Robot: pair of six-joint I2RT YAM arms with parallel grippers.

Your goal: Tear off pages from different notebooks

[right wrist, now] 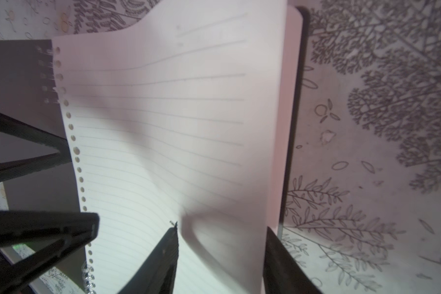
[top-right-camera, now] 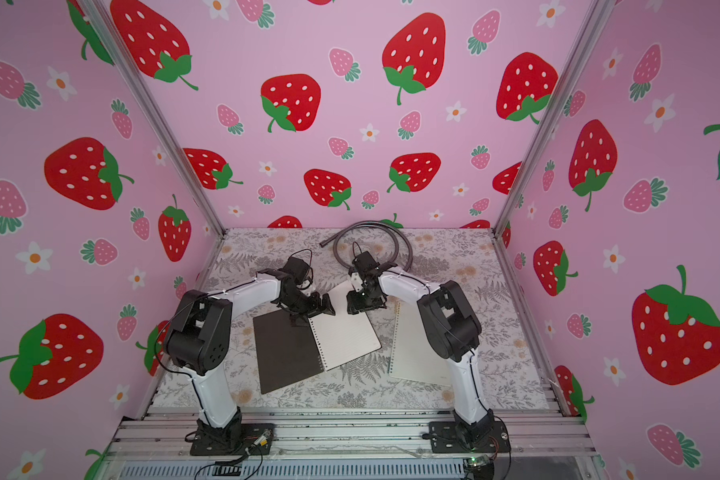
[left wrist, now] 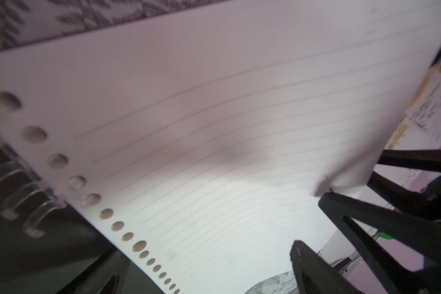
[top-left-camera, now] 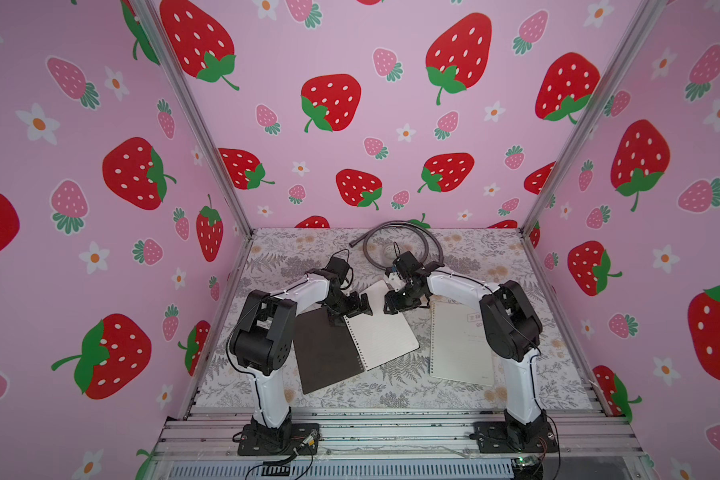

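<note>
An open black notebook lies centre-left, its white lined page lifted and bent, with punched holes along the left edge; in the left wrist view several upper holes sit off the clear coil. My left gripper is open over the top of the binding, at the page. My right gripper is open at the page's upper right edge; in the right wrist view its fingertips sit either side of the bent page. A pale spiral notebook lies to the right.
A coiled grey hose lies at the back. The patterned tabletop is otherwise clear along the right side, and strawberry-print walls with metal posts enclose the work area.
</note>
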